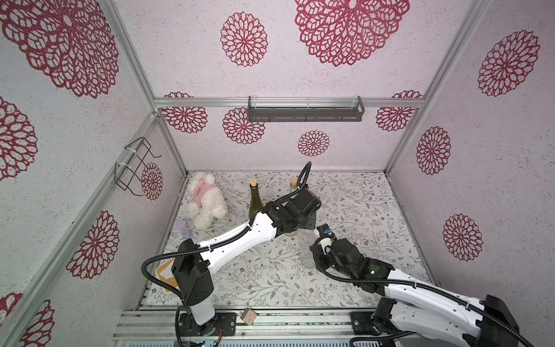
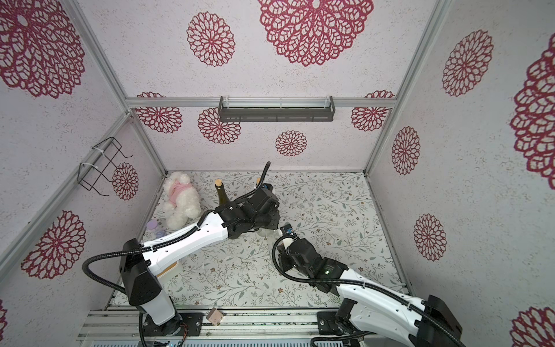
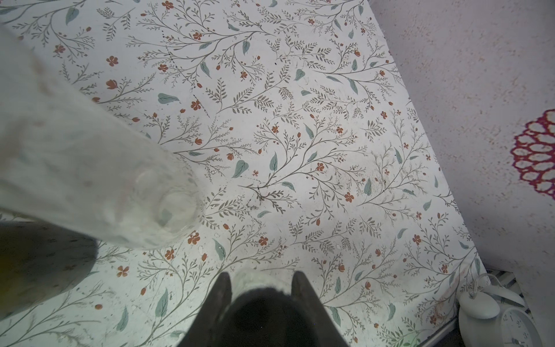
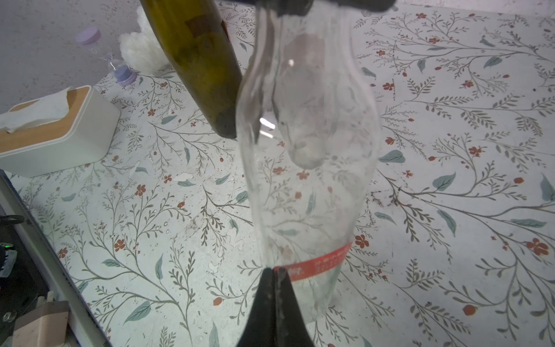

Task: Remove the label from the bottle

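A clear plastic bottle (image 4: 312,190) with a red band (image 4: 318,263) low on its side hangs upright from my left gripper, which is shut on it at the top. In the top left view the bottle shows below my left gripper, beside my right gripper. My right gripper is shut, its tips in front of the red band in the right wrist view, with nothing visible between them; whether they touch the band I cannot tell.
A green bottle (image 4: 205,63), white plush toy (image 1: 205,205), small plastic bottle (image 4: 104,52) and tissue box (image 4: 75,138) stand to the left. A corked bottle (image 1: 293,182) stands behind my left arm. The table's right part is clear.
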